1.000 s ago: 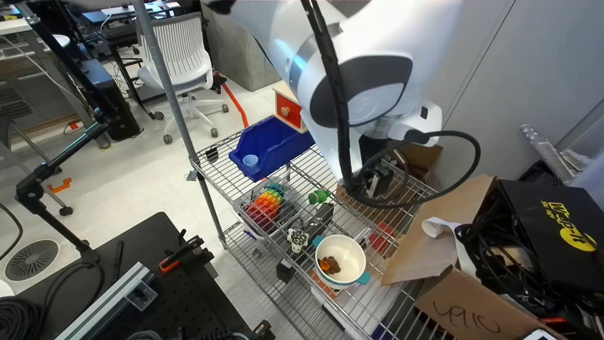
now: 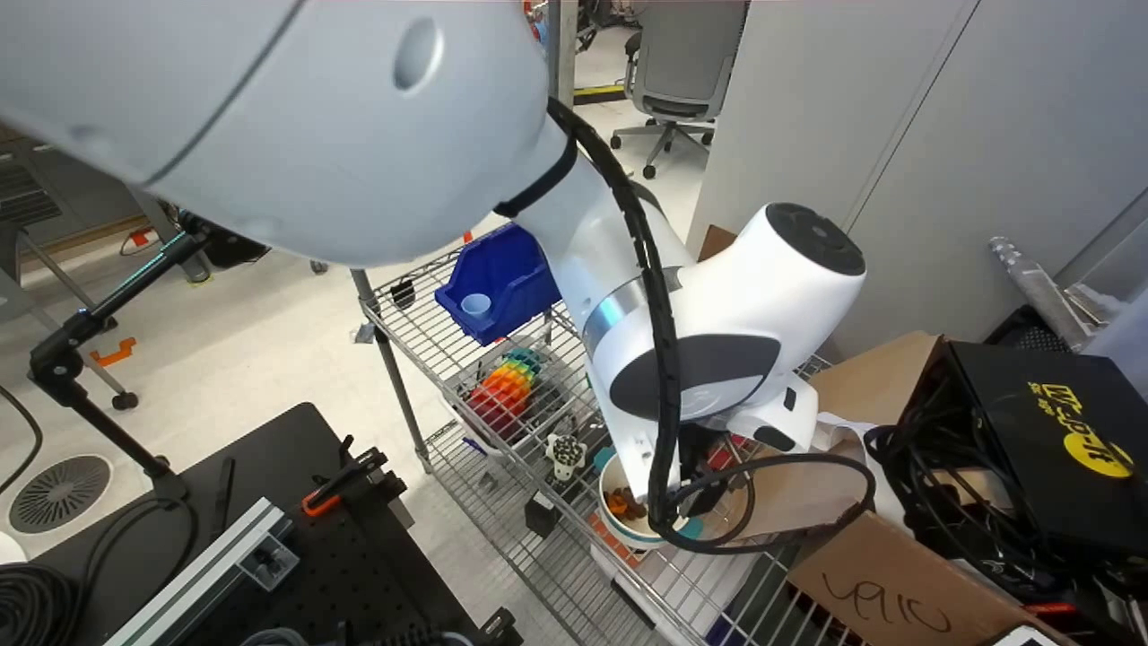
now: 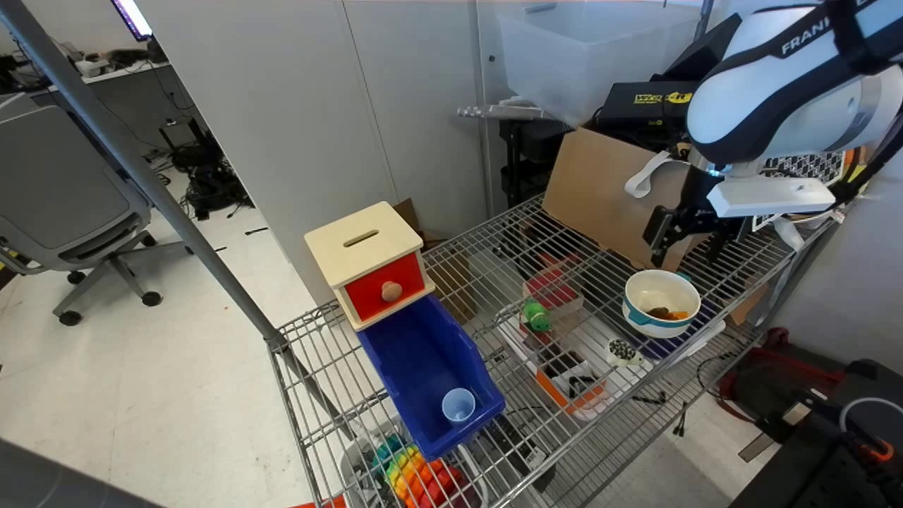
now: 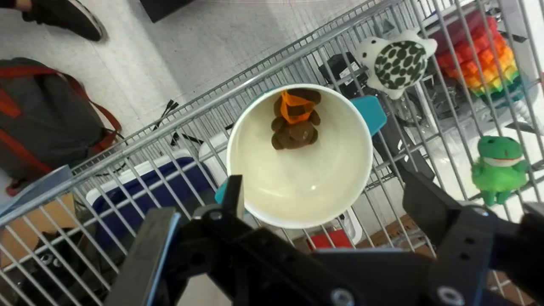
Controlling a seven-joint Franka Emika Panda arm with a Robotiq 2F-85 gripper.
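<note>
A white pot [image 4: 306,178] with teal handles stands on the wire shelf, and a small brown bear figure [image 4: 297,133] with an orange cloth lies inside it against one side. Above the pot hangs my gripper, its fingers [image 4: 234,196] spread wide and nothing between them. From the second exterior view the gripper [image 3: 669,241] is just over the pot [image 3: 639,288], apart from it. Elsewhere on the shelf are a white turtle figure [image 4: 400,63] with a spotted shell and a green frog figure [image 4: 500,168].
A blue bin [image 3: 423,364] holding a pale blue cup [image 3: 458,406] sits at the shelf's far end, beside a wooden box [image 3: 364,241] with a red drawer. An open cardboard flap [image 3: 592,182] rises behind the pot. Bare wire shelf [image 3: 550,457] lies along the front.
The arm has come down and toward the pot, so my gripper is now low over it. The arm now covers part of the pot in the first exterior view.
</note>
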